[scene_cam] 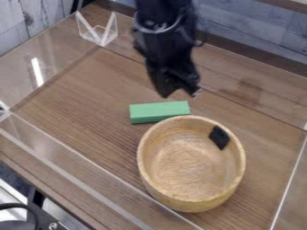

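My gripper (180, 88), a dark arm end blurred by motion, hangs in the upper middle above the wooden table; its fingers are too blurred to read clearly. Below it a green rectangular block (157, 111) lies flat on the table, just behind a round tan bowl (168, 180). A small black object (220, 137) sits at the bowl's right rear, against its inner wall or rim.
The wooden table (72, 117) is clear on the left. A clear plastic item (96, 29) stands at the back left. A grey plank wall runs behind the table, and dark cables lie at the bottom left corner.
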